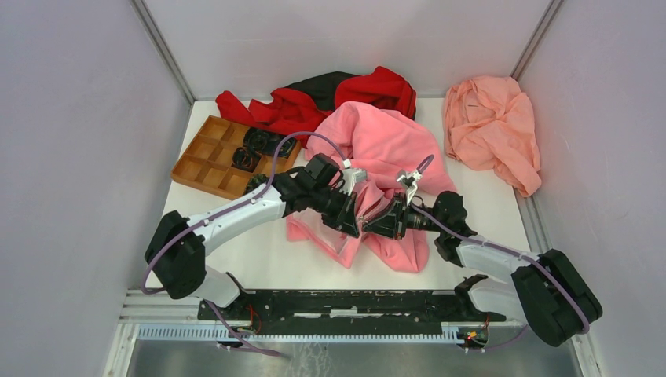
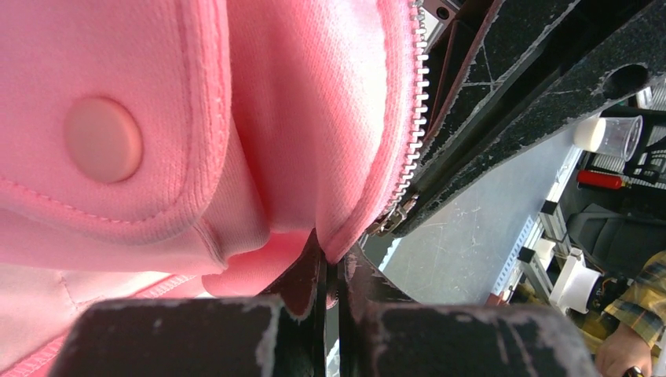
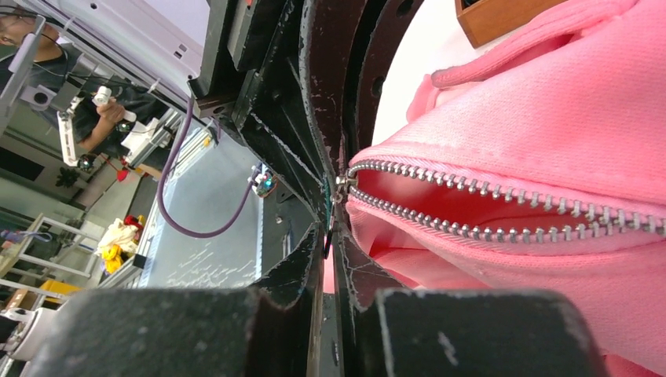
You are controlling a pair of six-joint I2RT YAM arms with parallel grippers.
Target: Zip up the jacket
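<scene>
The pink jacket (image 1: pixel 397 145) lies bunched mid-table, both grippers meeting at its near part. In the left wrist view, my left gripper is shut on a pinched fold of pink cloth (image 2: pixel 345 212) beside the zipper teeth (image 2: pixel 416 118). My right gripper is shut, its tips just below the metal slider (image 3: pixel 343 182). A thin dark strip shows at those tips; whether it is the pull tab, I cannot tell. Two rows of teeth (image 3: pixel 503 233) spread apart beyond the slider and come together again farther right. A round snap (image 2: pixel 104 140) sits on a flap.
A wooden compartment tray (image 1: pixel 200 149) holding dark items stands left of the jacket. Red cloth (image 1: pixel 377 90) and black cloth (image 1: pixel 318 88) lie behind, and a peach garment (image 1: pixel 491 129) is at the back right. Bare white table shows in front.
</scene>
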